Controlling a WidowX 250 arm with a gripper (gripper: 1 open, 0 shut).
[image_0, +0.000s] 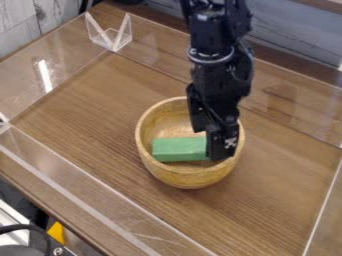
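A tan bowl (160, 178) sits on the wooden table, with a green rectangular block (179, 149) lying in it toward the left. The black robot gripper (214, 138) hangs over the right part of the bowl, its fingers reaching down beside the block and partly covering the bowl's right side. The gripper looks open, with nothing visible held in it.
A clear plastic container (110, 32) stands at the back left. The table (74, 130) is bare to the left and right of the bowl. A dark cable with some yellow shows at the bottom left corner.
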